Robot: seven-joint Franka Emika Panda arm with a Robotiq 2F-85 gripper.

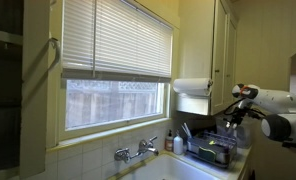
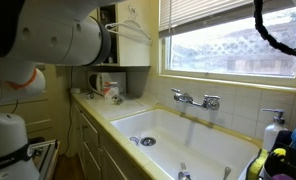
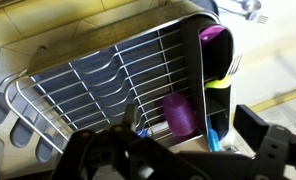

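Note:
My gripper stands open above a silver wire dish rack [image 3: 98, 85] in the wrist view, its two dark fingers spread wide. Below, near the gap between them, a purple cup [image 3: 178, 113] lies in the rack. Along the rack's side, a utensil holder contains a purple item [image 3: 210, 34], a yellow fork [image 3: 229, 74] and something blue [image 3: 212, 138]. Exterior view 1 shows the gripper [image 1: 233, 116] over the far end of the rack [image 1: 210, 150], beneath the cabinet. Nothing is visible between the fingers.
A white sink [image 2: 178, 140] with a wall faucet [image 2: 196, 101] adjoins the rack. Soap bottles [image 1: 178, 144] stand between them, by the wall. A paper towel roll [image 1: 193, 86] hangs under the cabinet [image 1: 200, 40], close to the arm. Metal spoons [image 3: 20, 130] lie beside the rack.

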